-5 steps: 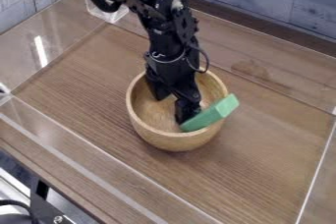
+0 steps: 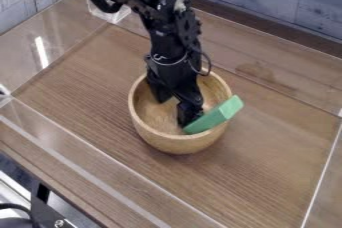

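A pale wooden bowl point(image 2: 167, 141) sits on the wooden table. The black arm reaches down from the top, and its gripper point(image 2: 189, 110) is inside the bowl. A mint-green object point(image 2: 217, 114) lies tilted across the bowl's right side, against the gripper's tip, with its upper end on the rim. The fingertips are dark and partly hidden, so I cannot tell whether they are shut on it.
The table point(image 2: 74, 112) is bare to the left and right of the bowl. A small white container point(image 2: 107, 10) stands at the back left, by the panelled walls.
The gripper has shifted very slightly within the bowl; the bowl and the green object look almost unchanged.
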